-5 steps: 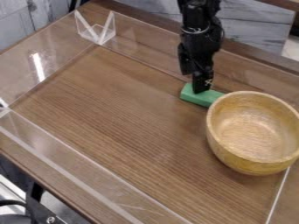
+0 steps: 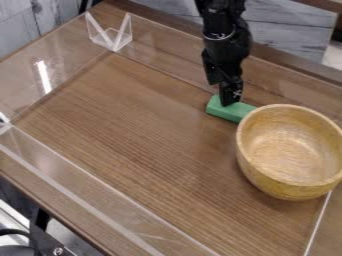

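Observation:
A green rectangular block [image 2: 226,111] lies on the wooden table at the upper right, just behind a large tan bowl [image 2: 285,150]. My black gripper [image 2: 222,94] reaches down from the top of the camera view and stands over the block's back end, close to it or touching it. Its fingertips are small and dark, and their spread is hard to make out.
A wide bare stretch of wooden table [image 2: 120,140] fills the left and front. A clear bracket-like piece [image 2: 110,30] stands at the back left. A grey marbled panel [image 2: 287,30] runs along the back edge. A dark cable shows at the bottom left.
My gripper has shifted slightly to the left over the last second. The green block and the bowl look nearly the same.

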